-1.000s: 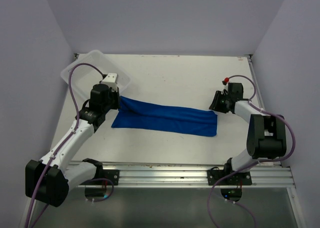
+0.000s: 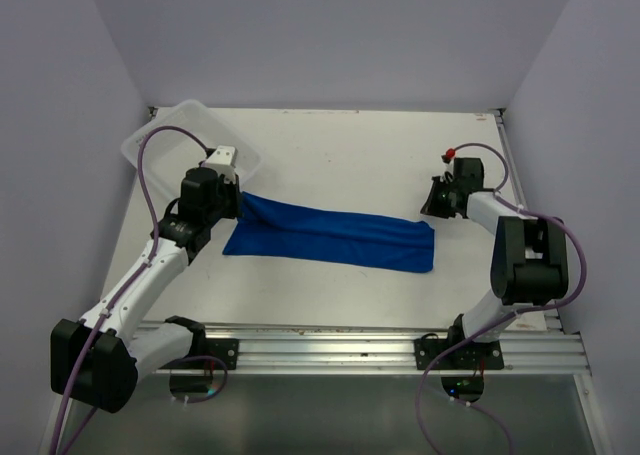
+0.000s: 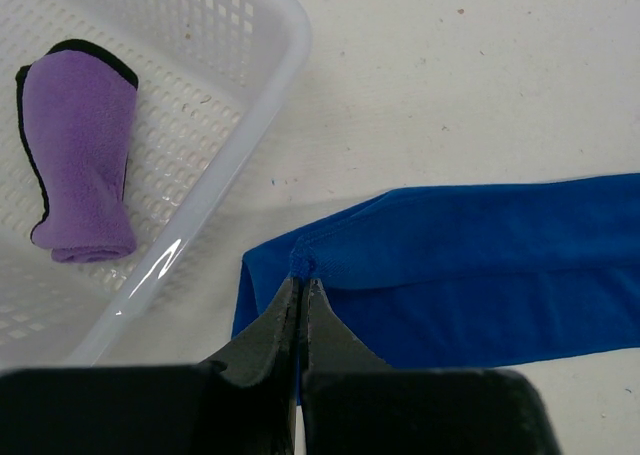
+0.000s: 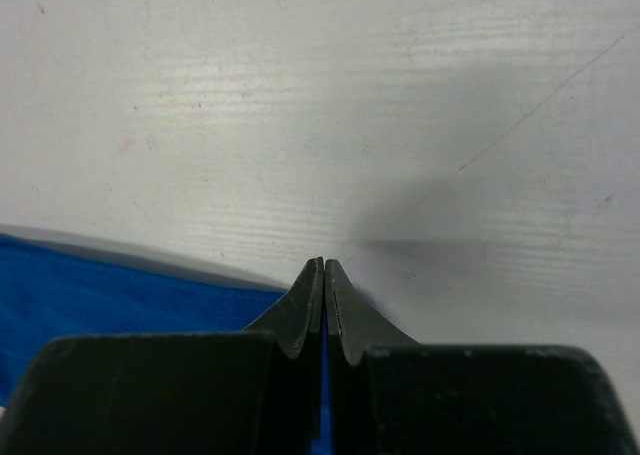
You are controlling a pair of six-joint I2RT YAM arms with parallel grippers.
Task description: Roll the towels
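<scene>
A blue towel (image 2: pixel 335 237) lies as a long strip across the table, its far edge folded over. At its left end my left gripper is shut on the far edge of the towel, pinching a little of the cloth. My right gripper is shut with nothing between its fingers, its tips just past the far right corner of the towel. In the right wrist view the blue cloth (image 4: pixel 130 300) shows below and to the left of the fingers; the corner itself is hidden behind them.
A white perforated basket (image 2: pixel 190 140) stands at the back left, close to my left arm. Inside it lies a rolled purple towel (image 3: pixel 80 150) with a dark border. The table's back middle (image 2: pixel 350 155) is bare, and so is the strip in front of the blue towel.
My right gripper has gone from open around the towel's corner to shut, shifting slightly away from the near side; the towel there stays flat. The left gripper keeps its hold, barely moving.
</scene>
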